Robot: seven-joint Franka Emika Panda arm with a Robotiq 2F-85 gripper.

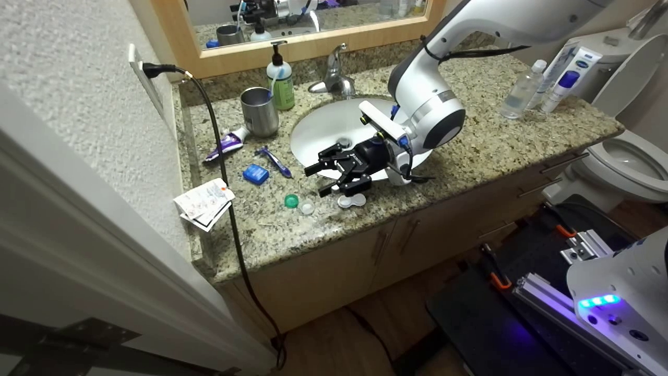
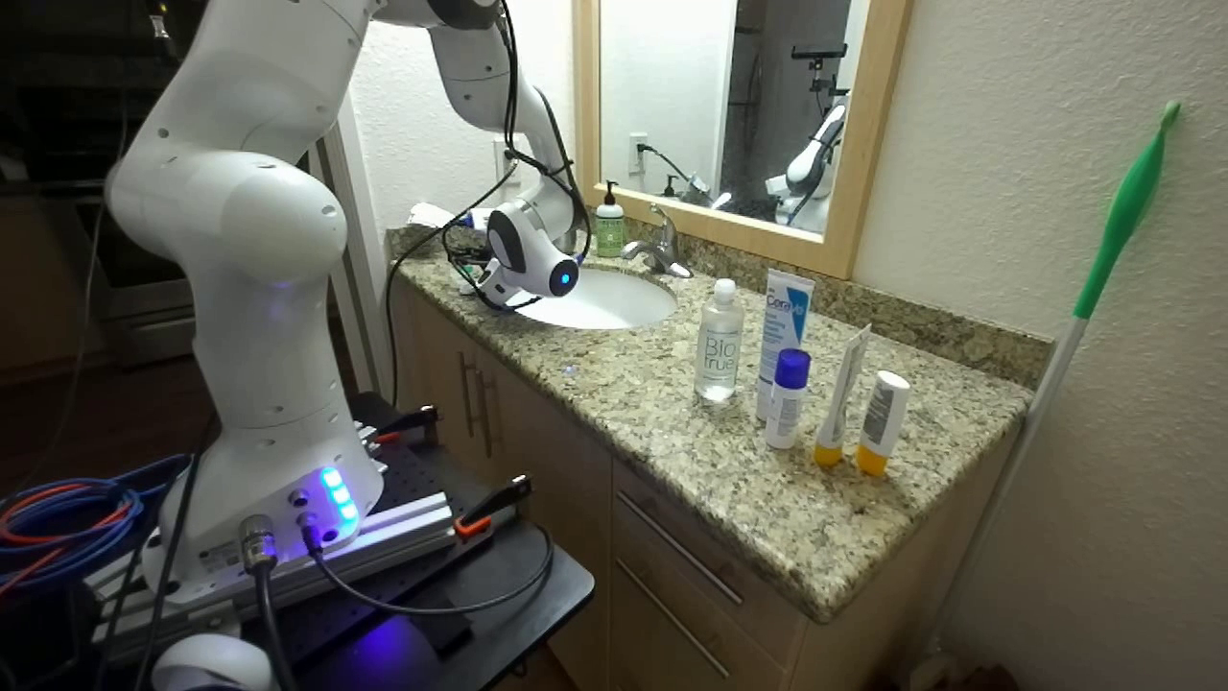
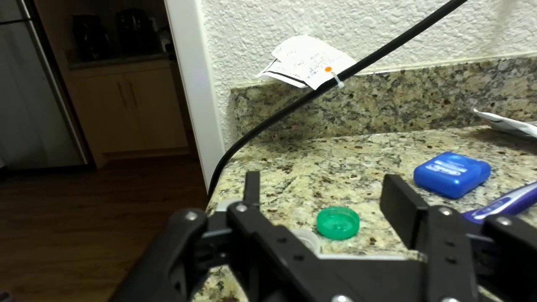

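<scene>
My gripper [image 1: 318, 179] is open above the counter by the sink's front-left edge, its black fingers spread with nothing between them. On the granite lies a whitish round cap [image 1: 306, 207], just beside a green round cap [image 1: 291, 200]. In the wrist view the green cap [image 3: 337, 222] shows in the gap beyond the gripper, while the whitish cap [image 3: 307, 239] is partly hidden by the gripper's body. A white contact lens case [image 1: 352, 200] rests on the counter close to the lower finger.
Blue floss box [image 1: 255, 174], purple razor [image 1: 273, 162], toothpaste tube [image 1: 226, 145] and metal cup [image 1: 259, 112] occupy the left counter. A black cable [image 1: 226, 181] hangs along the left end. Bottles and tubes, including a clear bottle [image 2: 720, 342], stand far right. Between sink and bottles the counter is clear.
</scene>
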